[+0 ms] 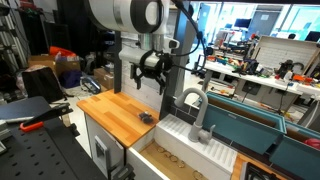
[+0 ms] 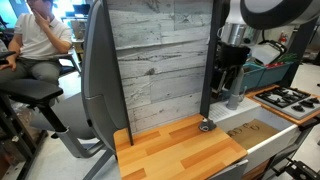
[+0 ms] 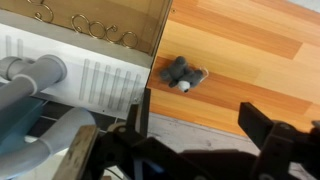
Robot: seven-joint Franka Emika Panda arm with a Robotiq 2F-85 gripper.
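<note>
A small dark grey object with a pale tip [image 3: 181, 72] lies on the wooden counter [image 3: 235, 50], close to its edge by the open drawer. In the first exterior view the same grey object [image 1: 146, 117] sits at the counter's right side, and in the second view the grey object [image 2: 207, 126] is near the counter's far corner. Above the counter hangs my gripper [image 1: 130, 85], clear of the object. Its dark fingers [image 3: 140, 112] stand wide apart in the wrist view, with nothing held between them.
An open white drawer [image 1: 172, 165] holding several brass-coloured rings is beside the counter. A grey faucet [image 1: 194, 105] rises behind it, next to a ribbed white drainer [image 3: 97, 85]. A pale wood panel [image 2: 165, 75] walls the counter's back. Most of the counter's surface is bare.
</note>
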